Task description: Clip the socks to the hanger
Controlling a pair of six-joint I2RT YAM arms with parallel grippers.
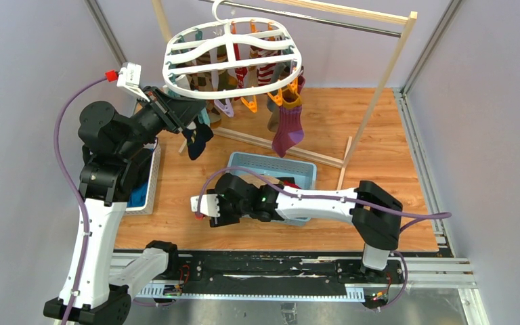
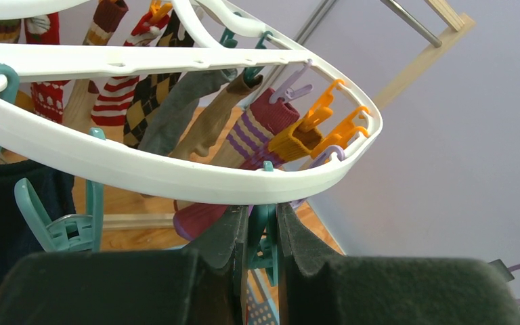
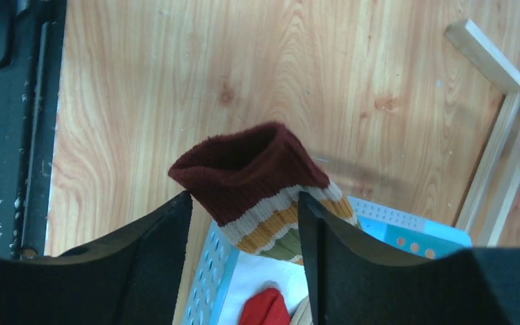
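Note:
The white hanger [image 1: 233, 95] carries several socks on coloured clips, among them a purple sock [image 1: 289, 128] in an orange clip and a dark sock [image 1: 198, 139]. My left gripper is shut at the hanger's rim, with a teal clip [image 2: 261, 227] between its fingers. My right gripper is past the left end of the blue basket [image 1: 237, 159]. Its fingers stand apart at the two sides of a striped sock [image 3: 264, 217] with a maroon cuff, whose mouth gapes open. Whether the fingers press on it, I cannot tell. In the top view this sock is hidden.
Inside the basket lies a red item [image 3: 265, 308] along with other socks. A white basket [image 1: 147, 193] stands behind my left arm. A wooden frame [image 1: 379, 95] rises around the hanger. The wooden floor [image 1: 166, 233] at front left is clear.

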